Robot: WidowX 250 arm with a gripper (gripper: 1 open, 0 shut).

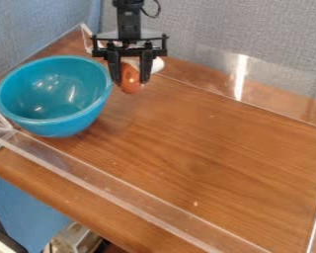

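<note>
My black gripper [130,67] hangs at the upper left of the camera view, shut on an orange object [130,81] with a white part [155,65] behind it. The object is held up just beside the right rim of a turquoise bowl [48,104], which looks empty and stands at the left of the wooden table.
The wooden table [207,158] is clear across the middle and right. Clear edging runs along its borders. Clear panels stand at the left edge and partly behind the gripper. A grey textured wall [253,30] rises at the back.
</note>
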